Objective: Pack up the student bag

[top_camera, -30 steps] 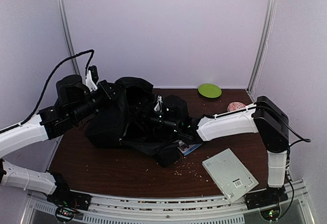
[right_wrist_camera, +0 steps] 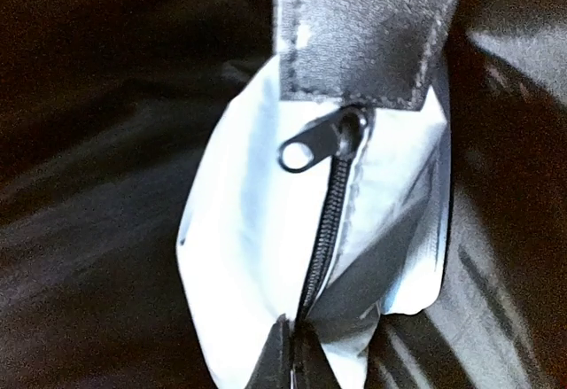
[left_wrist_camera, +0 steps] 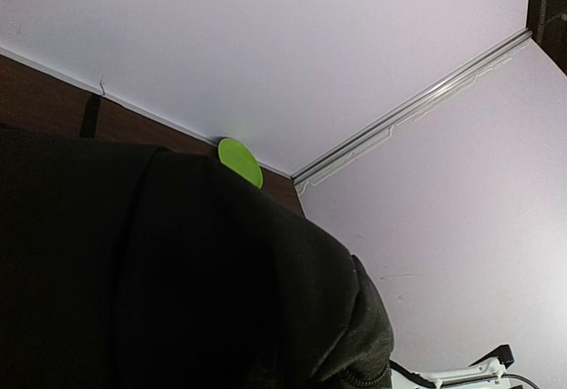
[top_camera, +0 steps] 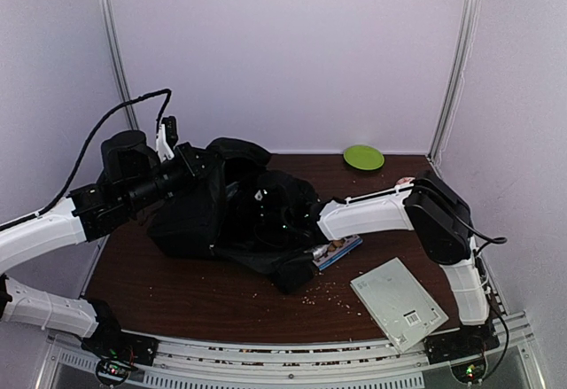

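Observation:
The black bag [top_camera: 188, 222] stands open on the left half of the table. At its upper left edge is my left gripper [top_camera: 205, 160], shut on the bag's fabric; its fingertips are hidden, and dark cloth [left_wrist_camera: 177, 265] covers much of the left wrist view. My right gripper is inside the bag's opening. Its thin fingers are together at the zipper of a white pouch [right_wrist_camera: 244, 229] with a black end tab [right_wrist_camera: 363, 35], pinching it. Dark bag lining surrounds the pouch.
A blue-edged book [top_camera: 338, 251] lies partly under the right arm. A pale grey flat case [top_camera: 399, 302] is at the front right, a green plate [top_camera: 363, 157] at the back. Small crumbs lie on the table [top_camera: 204, 305] in front of the bag.
My right arm has moved left, deeper into the bag's opening. The left gripper and the bag edge with it have shifted slightly right. The pink-patterned round item at right is now mostly covered.

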